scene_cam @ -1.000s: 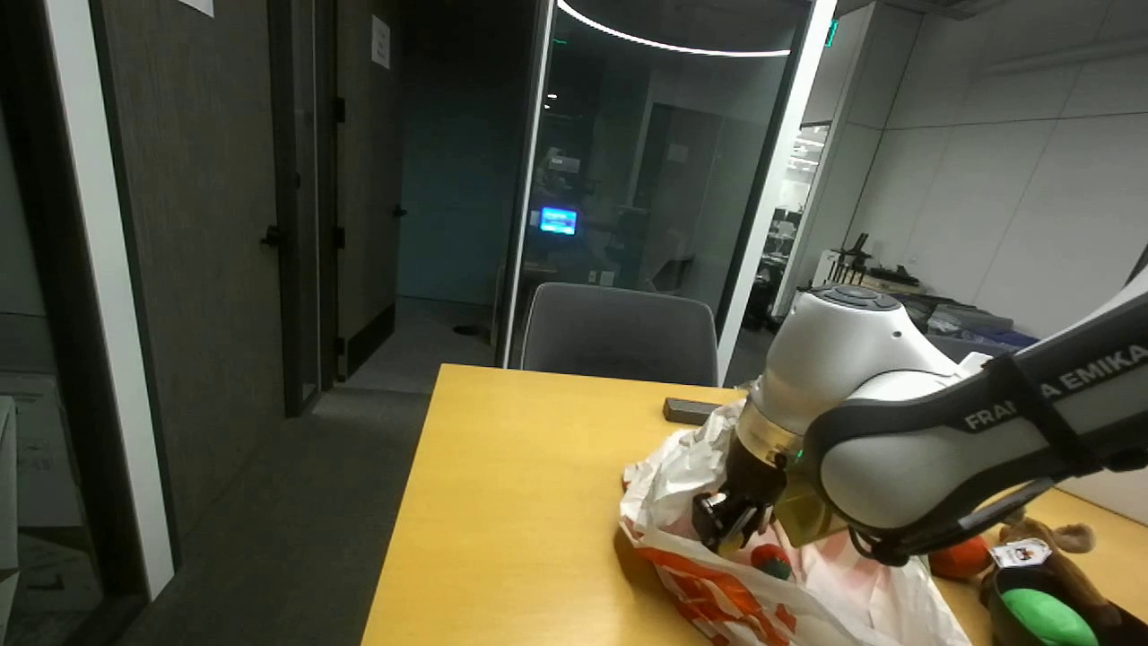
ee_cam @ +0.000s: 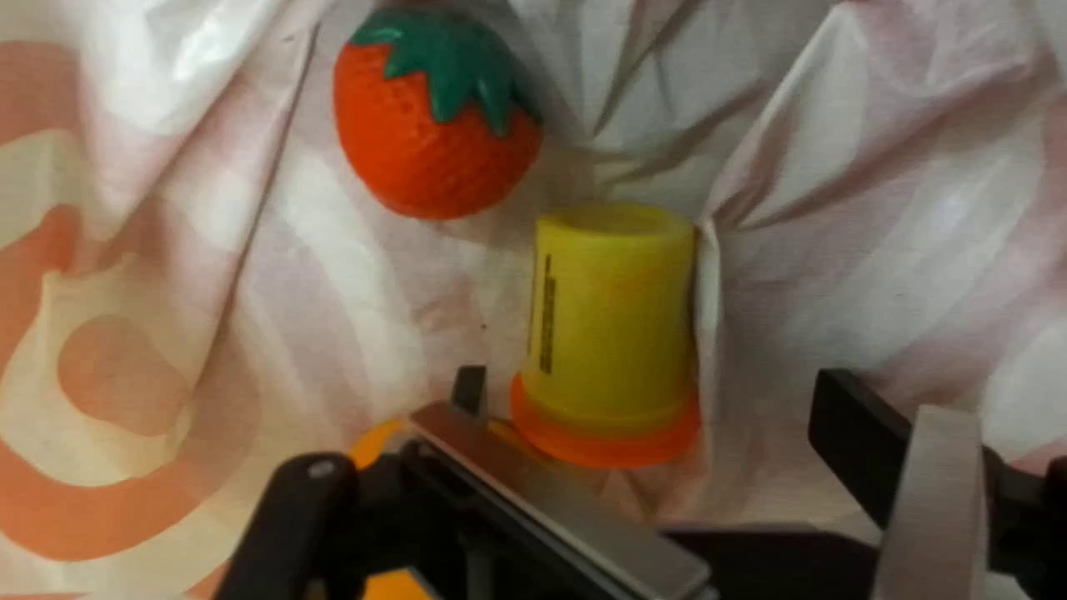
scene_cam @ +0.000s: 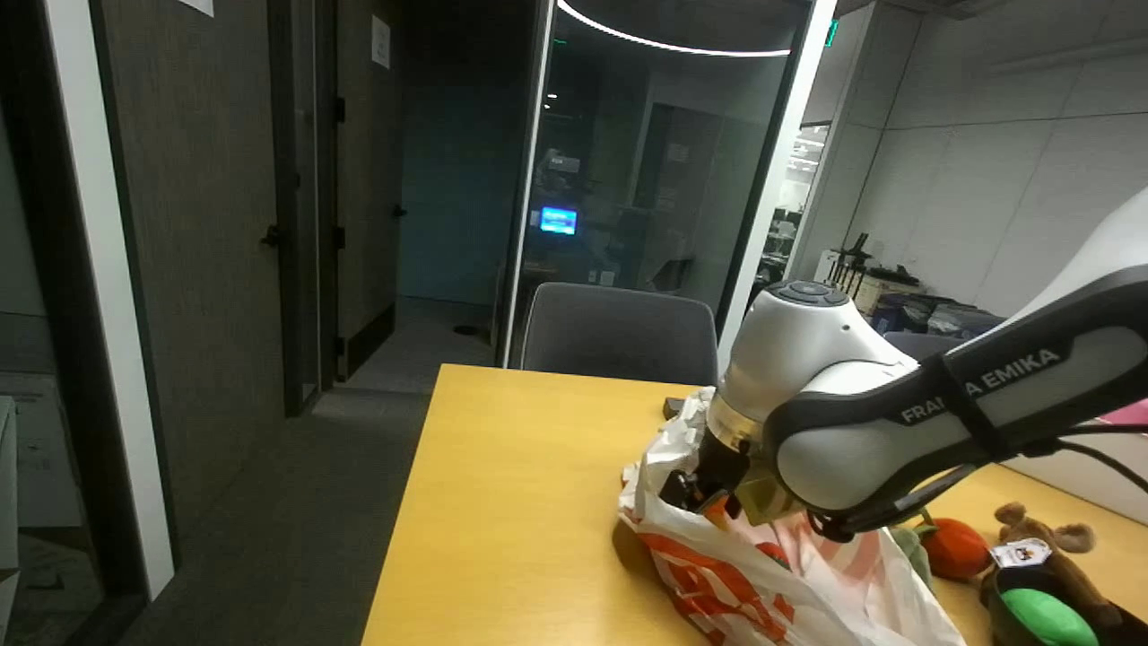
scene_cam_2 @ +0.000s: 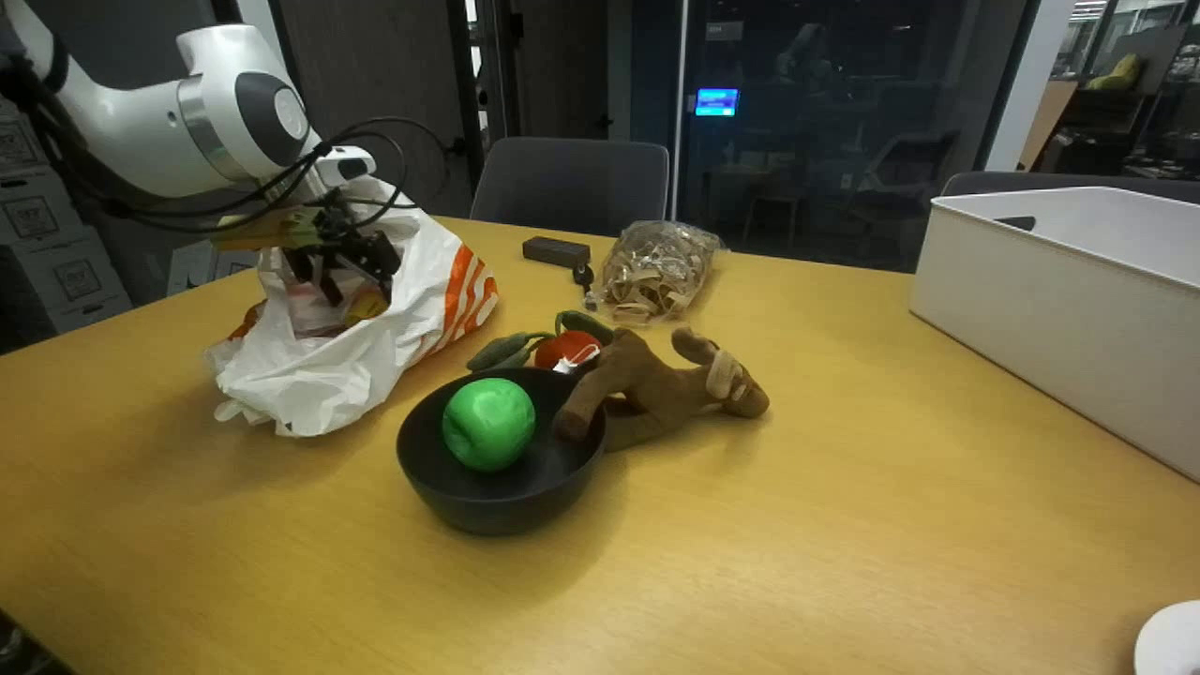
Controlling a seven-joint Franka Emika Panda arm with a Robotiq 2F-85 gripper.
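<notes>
My gripper is open inside the mouth of a white and orange plastic bag (scene_cam_2: 422, 298), with its fingers set wide apart. In the wrist view a yellow tub (ee_cam: 612, 320) with an orange lid at its lower end lies on the bag's lining, ahead of the gap between the fingers and nearer the left one. Up and left of it rests a red toy strawberry (ee_cam: 437, 140) with green leaves. An orange-yellow object (ee_cam: 380, 443) is mostly hidden behind the left finger.
A black bowl (scene_cam_2: 495, 512) holds a green apple (scene_cam_2: 488, 424). Beside it lie a brown plush toy (scene_cam_2: 658, 388) and a red toy (scene_cam_2: 565, 350). Farther back are a clear bag (scene_cam_2: 658, 274) and a dark box (scene_cam_2: 556, 251). A white bin (scene_cam_2: 1069, 304) stands at the right.
In exterior view 1 the arm and gripper have shifted left and slightly up over the bag. The strawberry there is now more covered, and the dark box is mostly hidden.
</notes>
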